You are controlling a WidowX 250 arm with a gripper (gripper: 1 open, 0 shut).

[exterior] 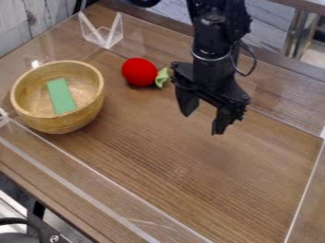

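Note:
The black gripper (208, 110) hangs over the middle of the wooden table with its fingers spread apart and pointing down; nothing shows between them. Left of it and farther back lie a red ball (140, 71) and a green item (162, 76), partly behind the arm. A yellow bowl (86, 111) with a green block (60, 96) in it sits at the left.
A clear wire-like or plastic holder (101, 28) stands at the back left. The front and right of the tabletop (191, 190) are bare. A dark cable or object lies at the lower left edge.

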